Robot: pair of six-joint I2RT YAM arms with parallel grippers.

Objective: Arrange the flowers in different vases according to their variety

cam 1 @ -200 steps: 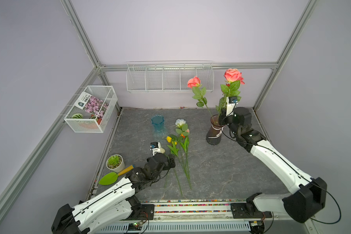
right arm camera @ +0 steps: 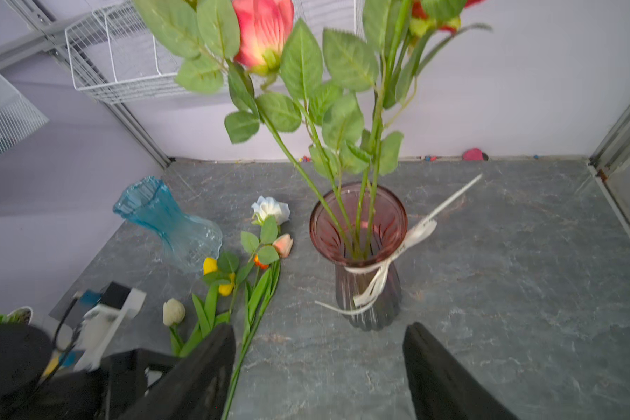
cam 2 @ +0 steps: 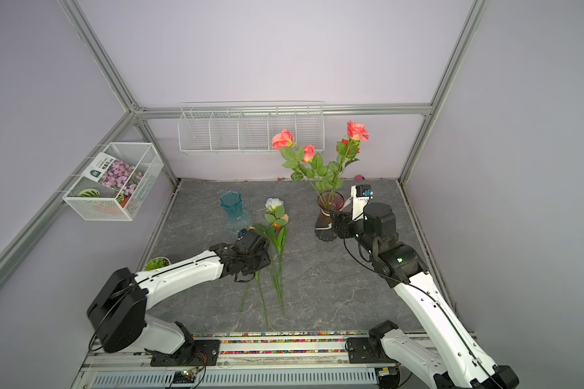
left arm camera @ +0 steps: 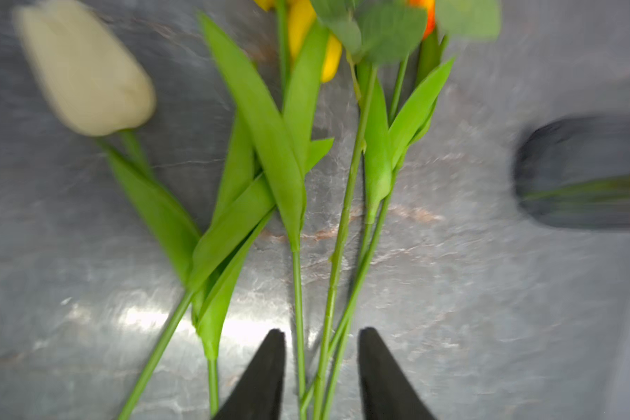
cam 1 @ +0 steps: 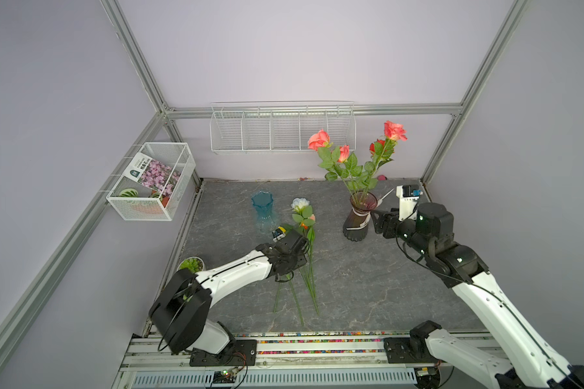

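Note:
Pink and red roses (cam 1: 394, 129) stand in the dark vase (cam 1: 357, 227). The blue vase (right arm camera: 189, 234) is empty. On the table lie a white rose (right arm camera: 269, 210), a white tulip (left arm camera: 84, 77), yellow tulips (left arm camera: 301, 24), an orange tulip and a pale pink one (right arm camera: 282, 245). My left gripper hangs over the crossed stems, fingers apart, nothing seen held. My right gripper is open in front of the dark vase, with nothing between its fingers.
A small succulent pot (cam 1: 192, 262) is at the left edge, partly behind my left arm. Wire baskets (cam 1: 150, 210) hang on the left and back walls. The table's right part is clear.
My left gripper has moved forward and right over the flowers as its arm rose. My right gripper has pulled down and back from the roses, which now spread in the dark vase.

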